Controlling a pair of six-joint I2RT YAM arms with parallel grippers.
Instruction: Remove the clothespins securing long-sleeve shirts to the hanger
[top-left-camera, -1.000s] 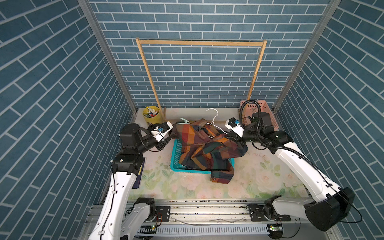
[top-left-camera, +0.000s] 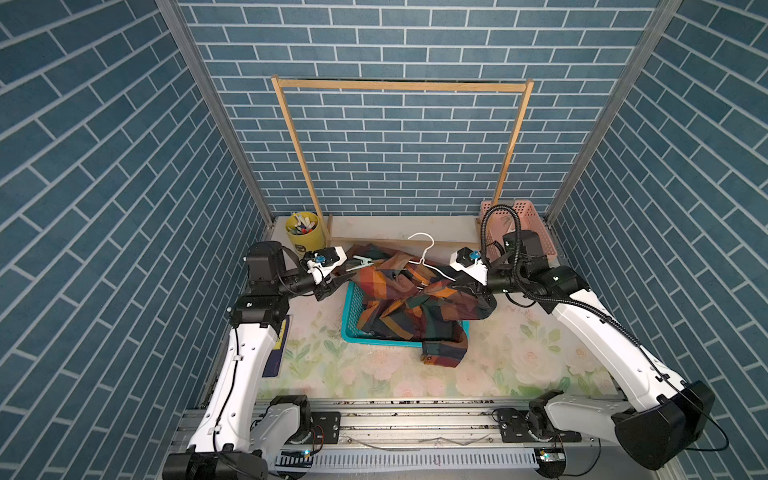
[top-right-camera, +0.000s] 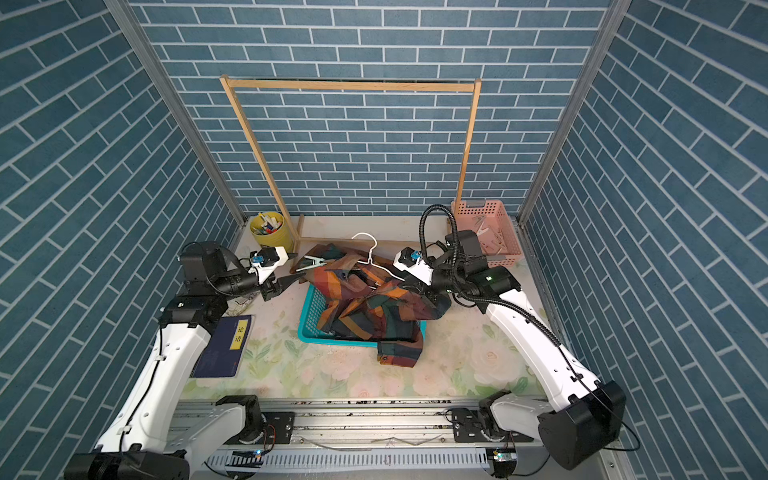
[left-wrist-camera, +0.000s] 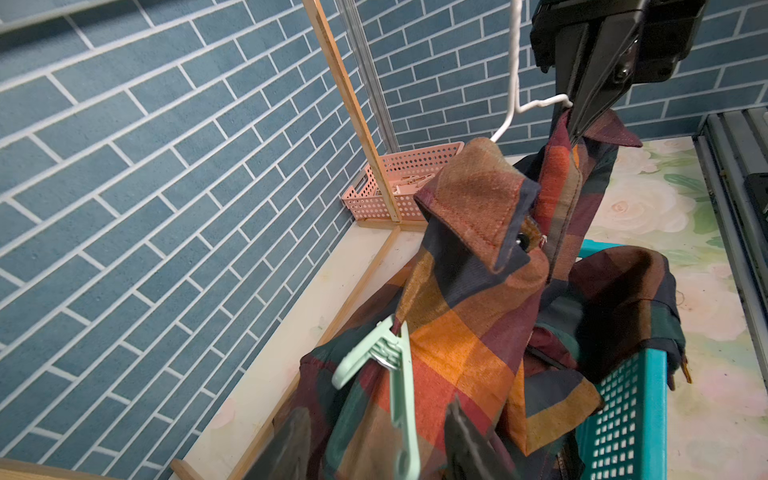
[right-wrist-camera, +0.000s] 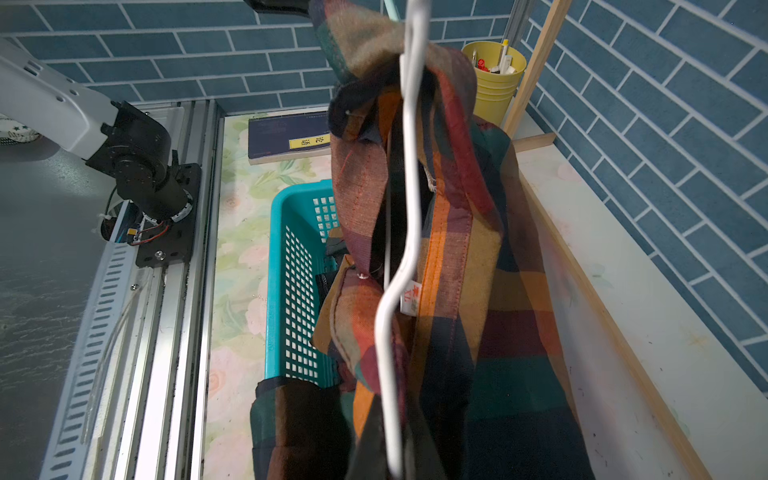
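Observation:
A plaid shirt hangs draped on a white hanger over the teal basket. A mint clothespin is clipped at the shirt's shoulder. My left gripper stands open, its fingertips low on either side of that clothespin's handles. My right gripper is shut on the hanger's right arm, with shirt cloth around it.
A wooden rack stands behind. A yellow bucket of pens is at back left, a pink basket at back right. The floral table front is mostly clear.
The hanger, clothespin and shirt top have moved slightly toward the front with my right gripper. My left arm has shifted a little, its gripper now nearer the clothespin.

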